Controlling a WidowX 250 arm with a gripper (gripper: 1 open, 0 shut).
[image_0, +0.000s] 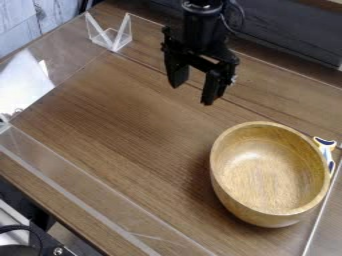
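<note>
My black gripper (194, 82) hangs open over the back middle of the wooden table (123, 130), its two fingers apart with nothing visible between them. A large light wooden bowl (265, 178) stands at the front right, below and to the right of the gripper, with nothing inside.
A clear V-shaped plastic stand sits at the back left. A small white-and-blue object (325, 150) lies by the bowl's right side, partly hidden. A dark wall runs along the back; clear strips line the left and front edges. The middle is free.
</note>
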